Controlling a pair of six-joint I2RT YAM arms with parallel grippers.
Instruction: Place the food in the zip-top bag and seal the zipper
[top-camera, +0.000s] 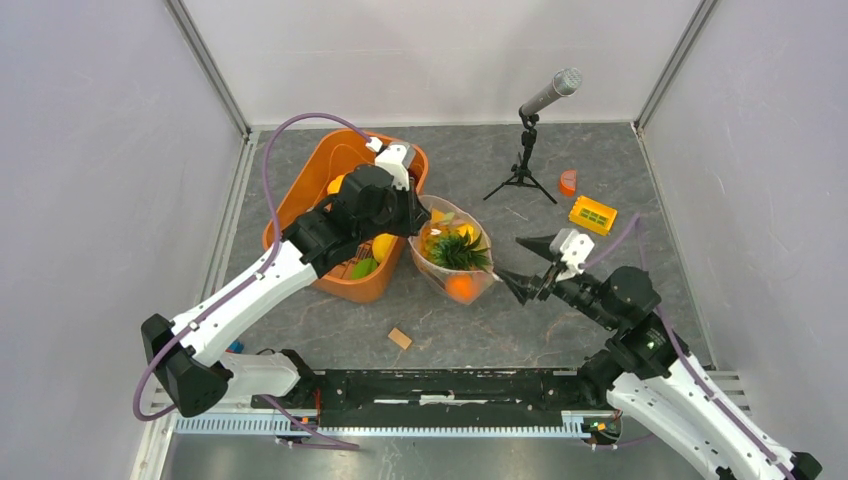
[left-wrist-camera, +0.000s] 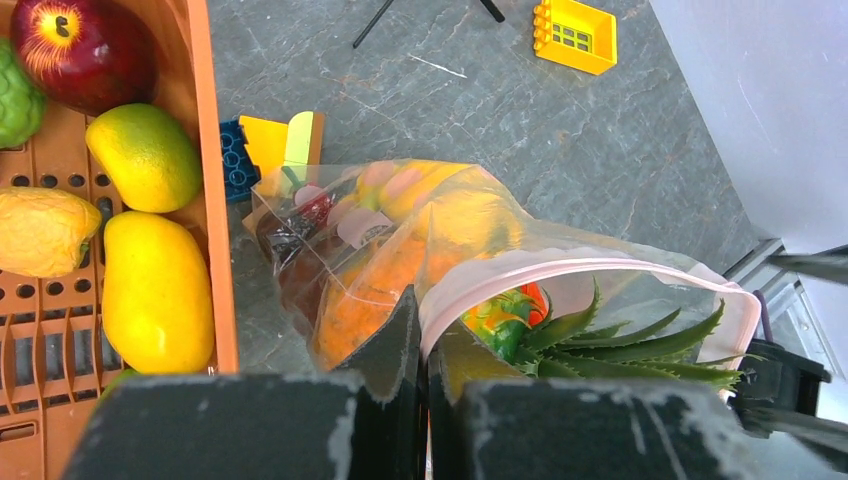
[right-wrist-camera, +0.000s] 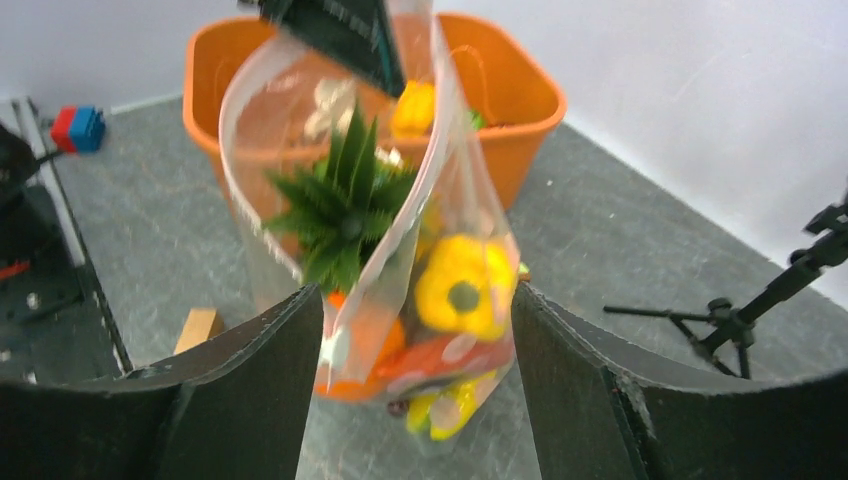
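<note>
A clear zip top bag stands upright beside the orange basket, holding food: a green spiky plant top, a yellow pepper, orange and other pieces. Its pale pink zipper rim gapes open. My left gripper is shut on the bag's rim at the side by the basket. My right gripper stands open on the bag's other side, facing it, low and near the rim's front corner in the top view.
The orange basket holds more fruit. A microphone stand, a yellow toy crate, a red piece and a wooden block lie around the bag on the grey floor. Front centre is clear.
</note>
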